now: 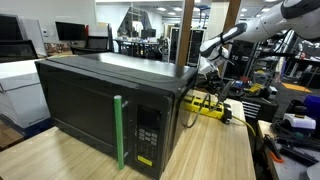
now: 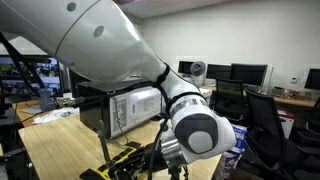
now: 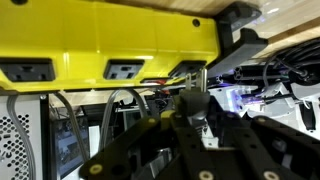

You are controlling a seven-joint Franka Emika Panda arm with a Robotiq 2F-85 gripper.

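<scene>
A yellow power strip (image 3: 150,38) with black sockets crosses the upper part of the wrist view. My gripper is close beside its lower edge, near the right end. A small grey piece with a pale, metal-looking tip shows there; I cannot tell whether it belongs to the gripper or lies between its fingers. The fingers' opening is not clear in any view. In exterior view 1 the arm reaches down over the yellow strip (image 1: 207,106) at the table's far end. Exterior view 2 shows the arm's white links above the strip (image 2: 122,160), hiding part of it.
A large black microwave (image 1: 110,110) with a green handle fills much of the table in exterior view 1. Cables (image 3: 70,118) run below the strip in the wrist view. The wooden table (image 1: 205,150) is clear in front of the microwave's right side.
</scene>
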